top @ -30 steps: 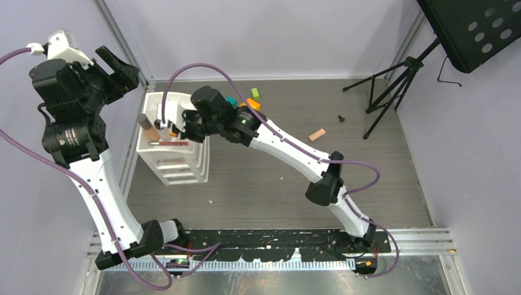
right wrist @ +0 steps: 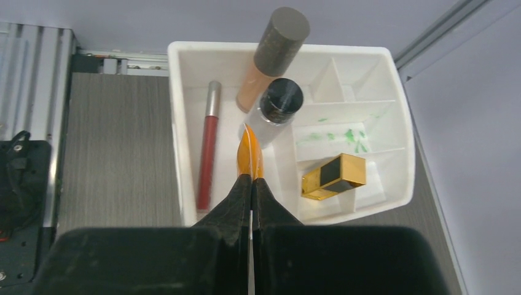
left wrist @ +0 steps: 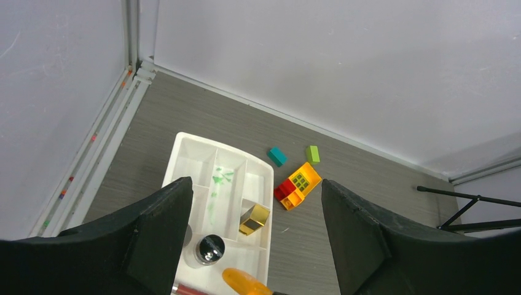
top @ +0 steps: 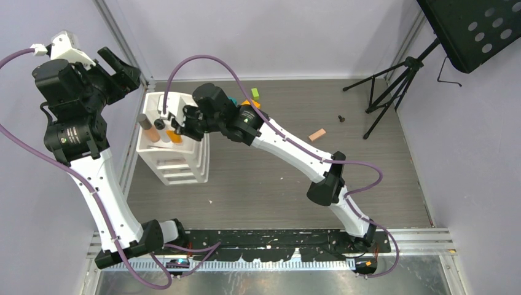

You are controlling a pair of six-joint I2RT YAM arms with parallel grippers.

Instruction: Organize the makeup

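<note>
A white organizer (top: 186,173) stands at the left of the floor, its top tray divided into compartments. My right gripper is over the tray, shut on an orange piece (right wrist: 248,152). In the right wrist view, a red tube (right wrist: 208,147), a peach bottle with a grey cap (right wrist: 281,42) and a clear bottle with a black cap (right wrist: 281,101) are in the wide compartment. A gold box (right wrist: 335,176) leans in a smaller compartment. My left gripper is open and empty, up at the organizer's far left.
Beyond the organizer lie a teal block (left wrist: 277,156), a green block (left wrist: 313,154) and a yellow-orange block (left wrist: 305,178). A peach block (top: 317,134) sits mid-floor. A black tripod stand (top: 402,80) is at the right. Much of the floor between is clear.
The right gripper has shifted slightly, and the orange piece shows more fully below it. The red tube, plain in the tray before, is hardly visible from above now. The left arm has moved slightly right.
</note>
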